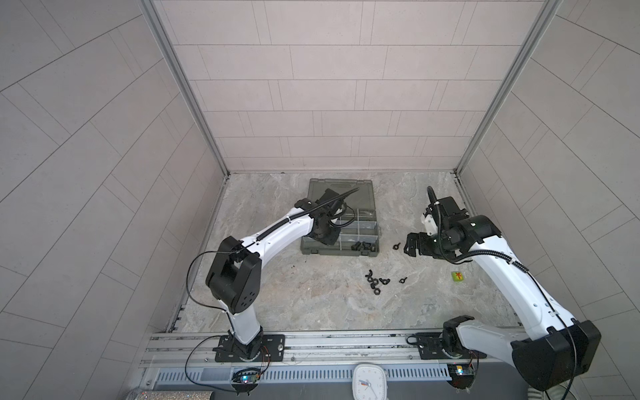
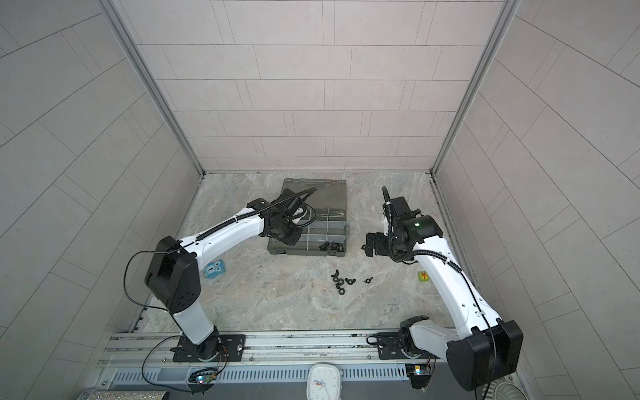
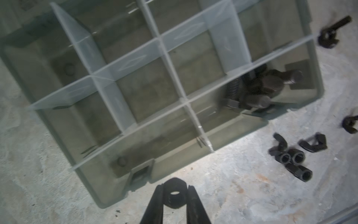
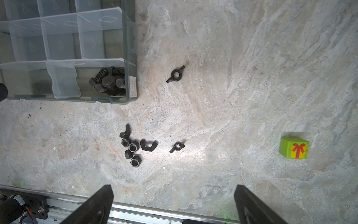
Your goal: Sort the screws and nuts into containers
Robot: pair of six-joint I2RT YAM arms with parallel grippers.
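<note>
A dark hex nut point(image 3: 175, 192) is pinched between the fingertips of my left gripper, over the front edge of the box. The green-grey divided box point(image 3: 111, 199) has several dark screws point(image 3: 257, 89) in its front right compartment; its front left one looks empty. Several hex nuts point(image 4: 135, 161) and a wing nut point(image 4: 148, 146) lie clustered on the table before the box. Two more wing nuts lie apart, one nearer point(image 4: 177, 146), one right of the box point(image 4: 175, 74). My right gripper stands open and empty above the table at the right.
A small green-yellow cube point(image 4: 294, 147) lies at the right, and a blue object point(image 2: 214, 268) near the left arm. The box's opened lid point(image 1: 360, 190) lies toward the back wall. Bare table surrounds the scattered nuts.
</note>
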